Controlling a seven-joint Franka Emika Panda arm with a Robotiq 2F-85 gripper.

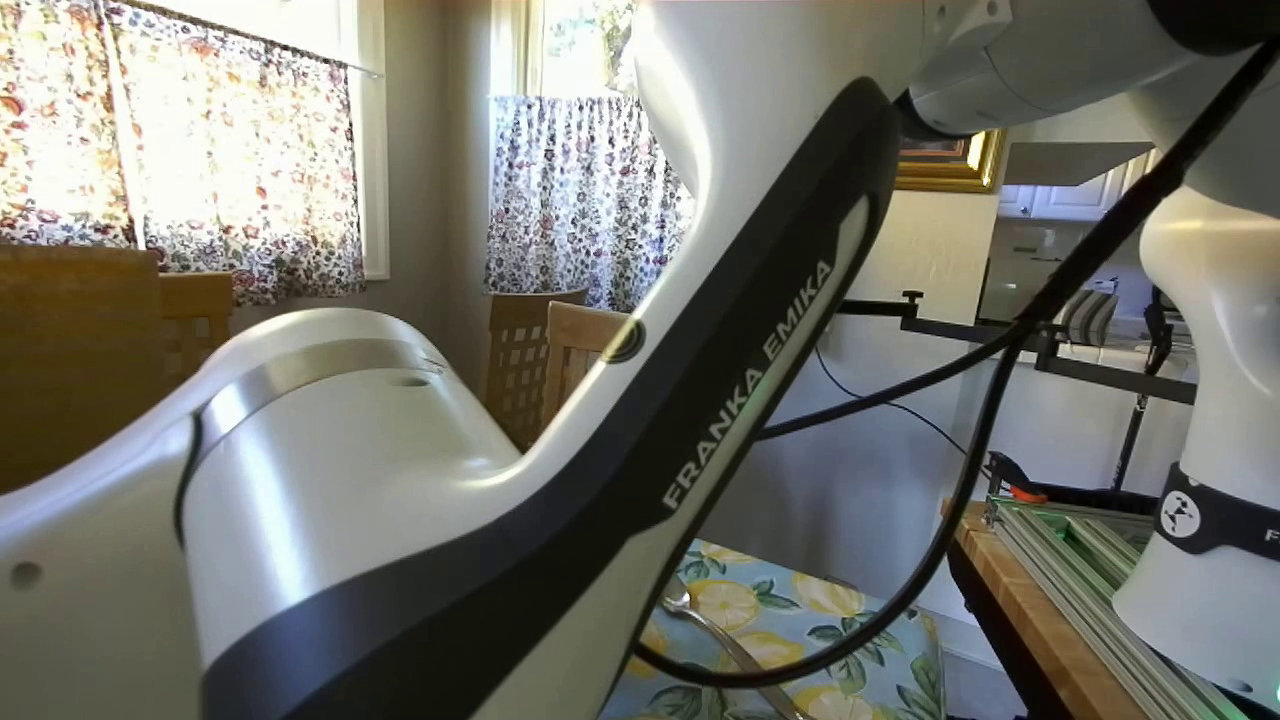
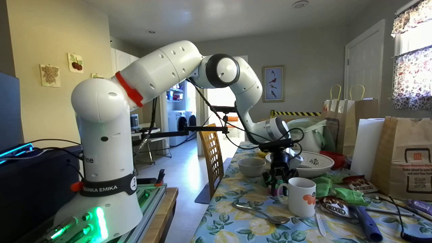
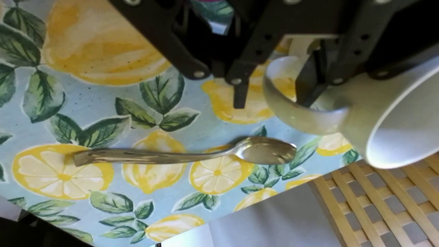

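A white mug [image 2: 302, 196] with an orange motif stands upright on the lemon-print tablecloth [image 2: 226, 218]. Down beside its handle is my gripper [image 2: 279, 185]. In the wrist view my gripper is part open, its two dark fingers on either side of the handle's outer curve [image 3: 274, 92]. One finger appears to sit within the handle loop, the other outside it; whether either touches the handle, I cannot tell. The mug's bowl [image 3: 405, 119] lies at the right edge of that view. Exterior view 1 hides both gripper and mug behind the arm.
A metal spoon [image 3: 185, 157] lies flat near the table edge. Around the mug are a grey bowl [image 2: 251, 166], a wide white bowl [image 2: 314, 164], a snack packet [image 2: 335, 206] and a blue-handled tool [image 2: 366, 224]. A chair [image 2: 212, 160] stands beside the table.
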